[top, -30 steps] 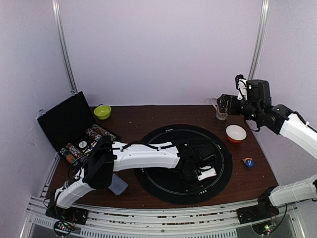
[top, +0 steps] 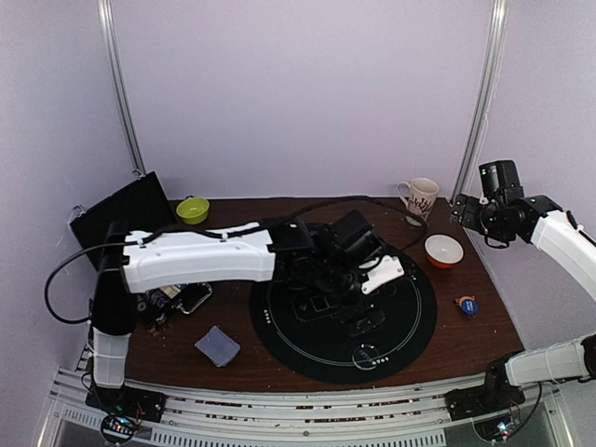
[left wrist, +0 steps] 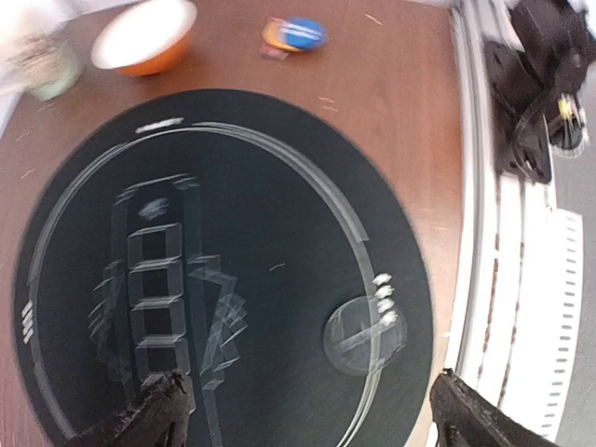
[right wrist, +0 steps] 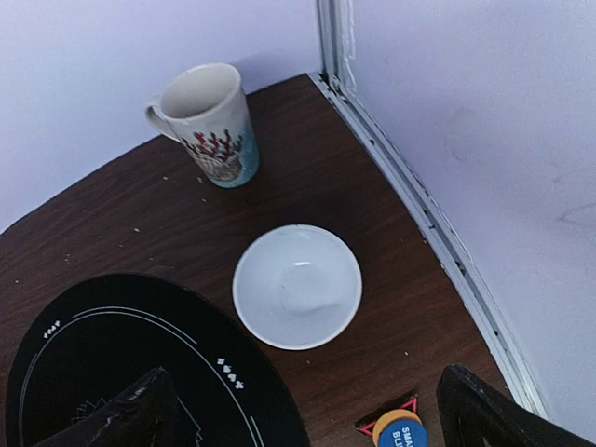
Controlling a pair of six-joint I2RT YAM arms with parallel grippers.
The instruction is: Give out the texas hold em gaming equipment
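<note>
On the round black mat (top: 289, 349), a clear round disc (left wrist: 365, 335) lies flat near the front edge, over the printed line. My left gripper (top: 366, 321) hangs above the mat, behind this disc. Its fingers (left wrist: 447, 410) stand apart with nothing between them. Off at the table's right side, my right gripper (top: 459, 210) is up in the air, open and empty. A small blue token marked "SMALL" and "BLIND" (right wrist: 400, 430) rests on the table right of the mat, between the right fingers' outlines but below them. The chip case (top: 126, 219) at left is partly covered by my left arm.
A white bowl with an orange outside (top: 444, 250) and a patterned mug (right wrist: 209, 130) stand at the back right. The green bowl (top: 193, 209) is at the back left, a blue-grey folded cloth (top: 218, 345) at the front left. The back middle is clear.
My left gripper has risen and pulled back from the mat's front, its arm swinging up over the case. The clear disc now shows there. My right gripper has shifted right, uncovering the mug.
</note>
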